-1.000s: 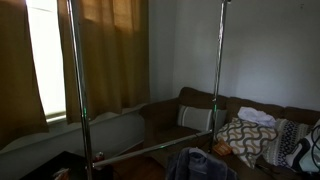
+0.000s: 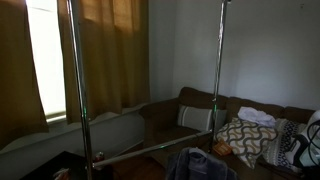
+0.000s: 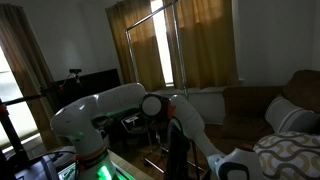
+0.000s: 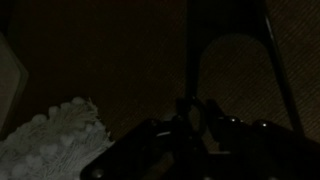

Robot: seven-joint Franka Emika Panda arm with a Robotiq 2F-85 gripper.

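Note:
In the dim wrist view, my gripper is shut on the narrow end of a dark, flat object (image 4: 228, 25). This object has an arched opening with a thin strip on either side; what it is cannot be told. In exterior view 2 my white arm (image 3: 125, 100) bends over toward the lower right, where its dark wrist end (image 3: 236, 168) is near the sofa; the fingertips are not clear there. Part of a black and white shape, perhaps my arm, shows at the right edge of exterior view 1.
A metal rack has upright poles (image 2: 80, 85) and a low crossbar (image 2: 150, 150), with dark clothing (image 2: 198, 163) near it. The brown sofa (image 2: 160, 118) holds patterned cushions (image 2: 245, 138) and a white cloth (image 2: 257, 116). A fringed white textile (image 4: 55, 143) lies low in the wrist view.
At the right edge of exterior view 1, the black and white shape has shifted slightly, with more black showing now. The rack, clothing and sofa look unchanged.

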